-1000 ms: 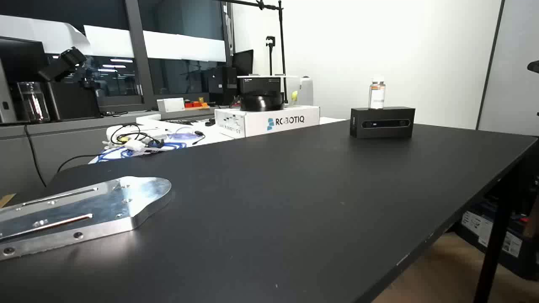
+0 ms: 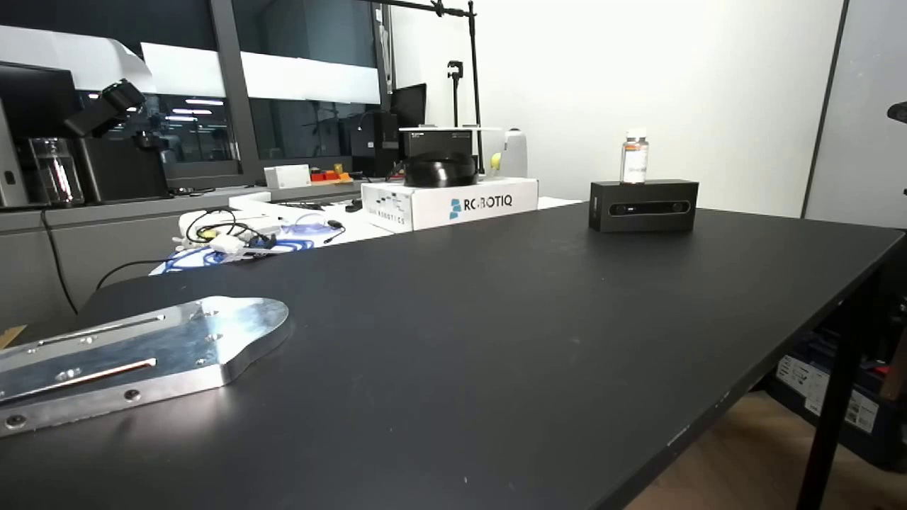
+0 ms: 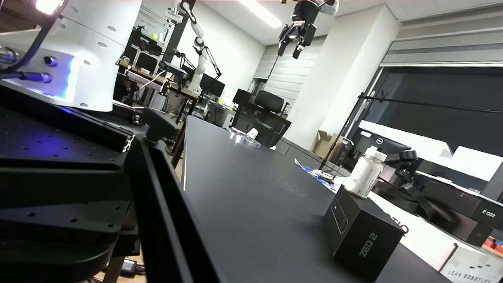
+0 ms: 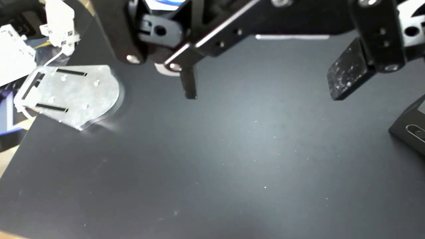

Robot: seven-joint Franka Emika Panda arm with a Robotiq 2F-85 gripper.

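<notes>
My gripper is open, its two fingers wide apart with only bare table seen beyond them. In exterior view 2 the gripper (image 3: 290, 49) hangs high above the table, well clear of everything. A clear bottle with a white cap and label (image 2: 634, 160) stands upright on a black ZED 2 box (image 2: 643, 207) toward the back right of the table. The same bottle (image 3: 365, 173) tops the box (image 3: 363, 240) in exterior view 2. Only a corner of the box (image 4: 412, 125) shows at the right of the wrist view; the bottle is out of that view.
A flat silver metal plate (image 2: 170, 344) lies at the table's left end. Beyond the far edge are a white Robotiq box (image 2: 476, 204) and tangled blue cables (image 2: 246, 246). The middle of the black table (image 2: 476, 340) is clear.
</notes>
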